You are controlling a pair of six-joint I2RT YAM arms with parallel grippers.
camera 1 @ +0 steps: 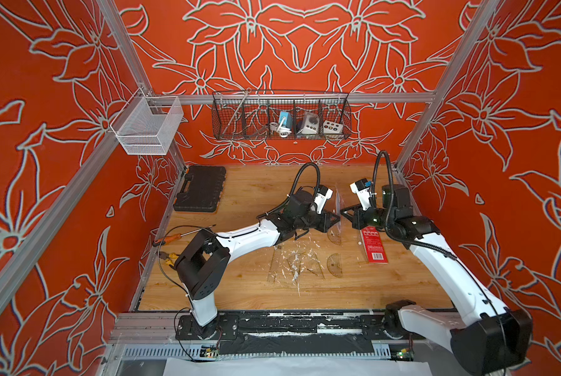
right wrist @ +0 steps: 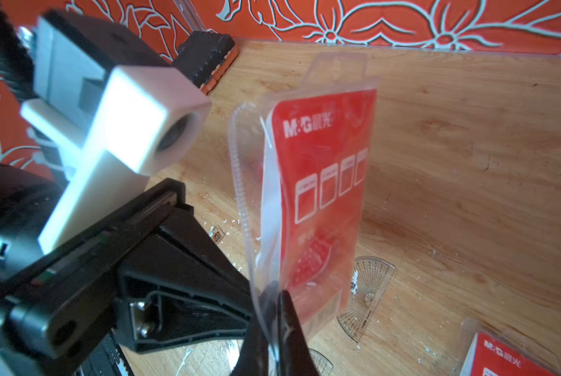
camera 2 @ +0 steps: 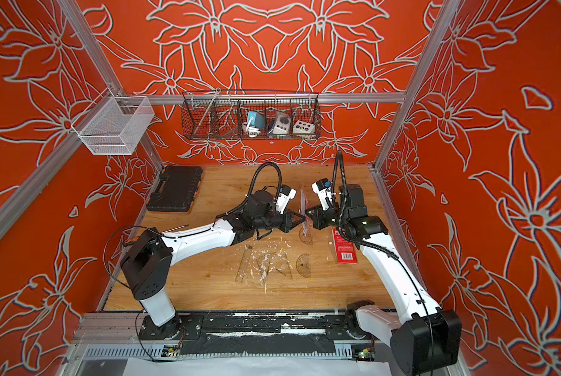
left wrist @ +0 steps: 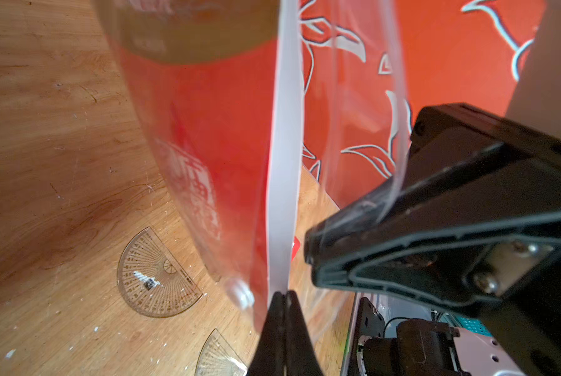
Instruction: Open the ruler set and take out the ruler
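Between my two grippers a red ruler set packet in clear plastic stands upright above the table. My right gripper is shut on its clear plastic edge, which runs down between the fingers. My left gripper is shut, with its fingertips against the near plastic edge; whether thin film is pinched there cannot be seen. In the left wrist view the right gripper's black finger reaches in from the other side, behind the clear film. From above, the packet appears as a thin, edge-on sheet.
A second red packet lies under the right arm. Clear protractors and other transparent rulers lie on the table among white scraps. A black case is at back left. The table's back middle is free.
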